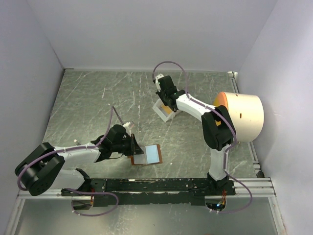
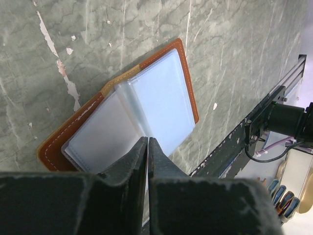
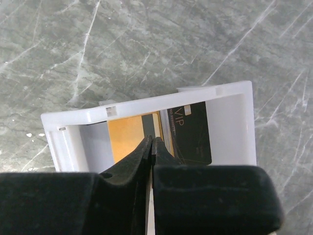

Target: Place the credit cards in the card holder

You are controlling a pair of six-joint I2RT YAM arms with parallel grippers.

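Note:
The brown-edged card holder [image 1: 153, 154] lies flat and spread on the table, its clear sleeves [image 2: 164, 98] facing up. My left gripper is shut on a clear sleeve near the middle of the holder. Farther back, a white tray [image 3: 230, 132] holds an orange card [image 3: 126, 134] and a black VIP card [image 3: 190, 132] side by side. Over the orange card stands my right gripper, fingertips close together. Whether a small gap remains there is unclear, and the dark fingers hide the lower part of the tray.
A large cream cylinder [image 1: 247, 116] stands at the right side, behind the right arm. Most of the marbled table [image 1: 88, 107] is bare, including the stretch between tray and holder.

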